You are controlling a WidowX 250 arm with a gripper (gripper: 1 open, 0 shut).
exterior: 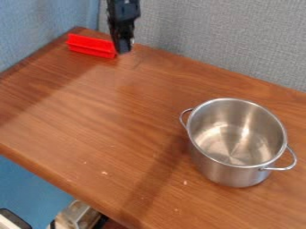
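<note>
A red rectangular block (91, 45) lies at the back left of the wooden table, near the corner by the wall. My gripper (121, 45) hangs dark and blurred just to the right of the block's right end, a little higher; it looks shut, and nothing shows held in it. A steel pot (235, 143) with two handles stands on the right side of the table.
The middle and left of the table (107, 125) are otherwise clear. Grey textured walls (216, 36) rise behind the back edge. At the lower left, beyond the table's edge, are a blue surface and some metal hardware.
</note>
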